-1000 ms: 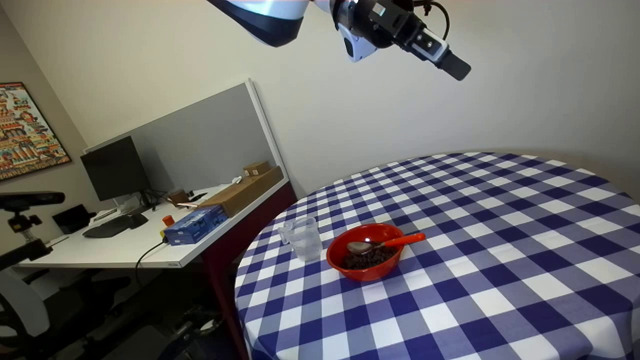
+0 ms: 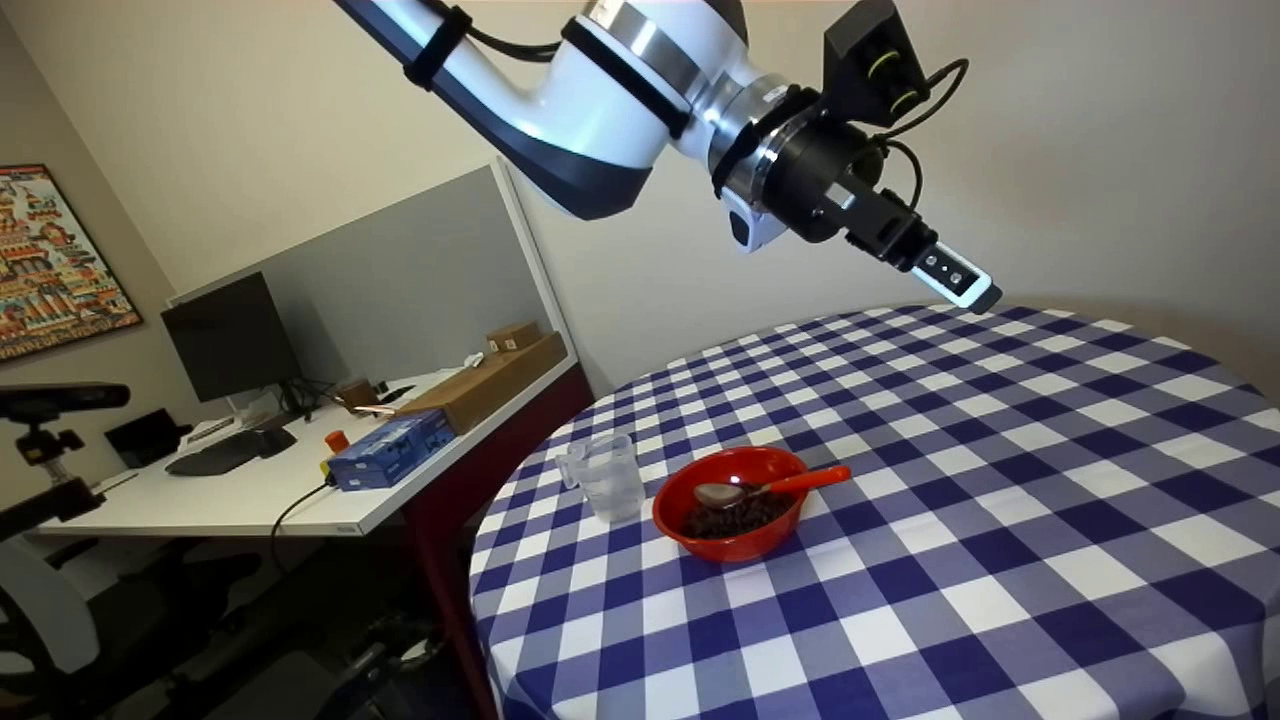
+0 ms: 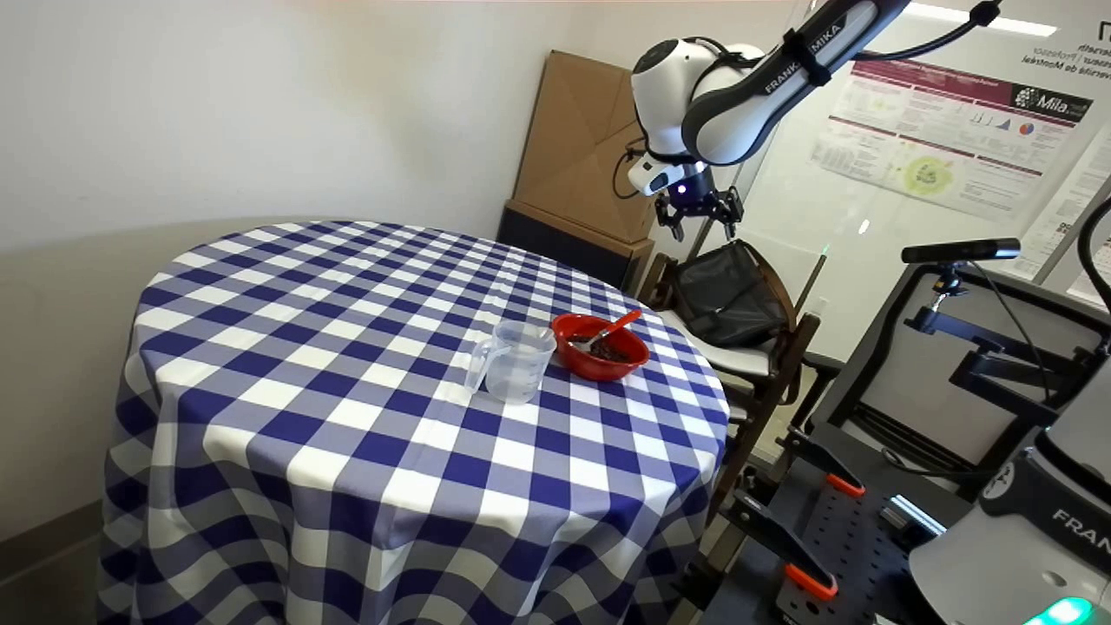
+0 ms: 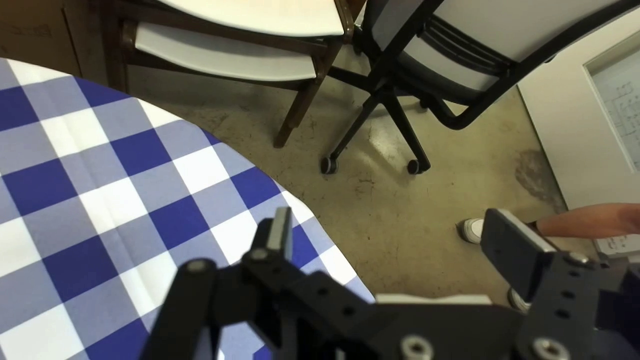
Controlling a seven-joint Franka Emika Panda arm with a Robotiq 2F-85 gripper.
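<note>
On the checkered tablecloth sits a red bowl point(image 2: 729, 548) with dark bits point(image 2: 746, 515) inside. A spoon with an orange-red handle point(image 2: 811, 480) rests in it, the handle reaching over the rim. Close beside the bowl stands a clear plastic jug point(image 3: 515, 365), upright, its contents hard to make out. High above the table, well apart from both, is my gripper point(image 3: 705, 231). In the wrist view its two fingers point(image 4: 517, 255) stand wide apart, open, with tablecloth, floor and chairs beyond them. Neither bowl nor jug appears in that view.
The round table's edge point(image 4: 282, 191) runs below my gripper, with floor past it. Chairs point(image 3: 739, 302) and a cardboard box point(image 3: 578, 146) stand beyond the table. Much of the tablecloth point(image 3: 344, 323) is bare. Someone's leg point(image 4: 591, 221) shows at the wrist view's right.
In exterior view 1 my arm and gripper have come lower and a little to the right. The bowl, spoon and jug are where they were.
</note>
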